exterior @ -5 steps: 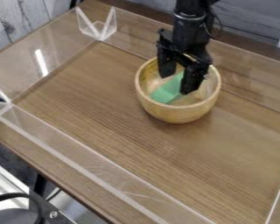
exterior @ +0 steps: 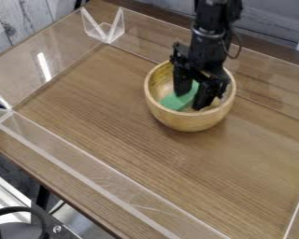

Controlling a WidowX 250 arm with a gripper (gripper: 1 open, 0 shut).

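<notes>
A tan bowl (exterior: 185, 118) sits on the wooden table, right of centre toward the back. Inside it lies a green object (exterior: 176, 99), largely covered by my black gripper (exterior: 197, 86), which reaches down into the bowl from the top. Its fingers are dark and overlap the green object, so I cannot tell how far apart they stand or whether anything is between them.
The wooden table (exterior: 90, 140) is clear around the bowl. Clear plastic pieces lie at the upper left, and black cables curl at the bottom left corner beyond the table's edge.
My gripper has come lower into the bowl and now hides more of the green object. The bowl stays in about the same place.
</notes>
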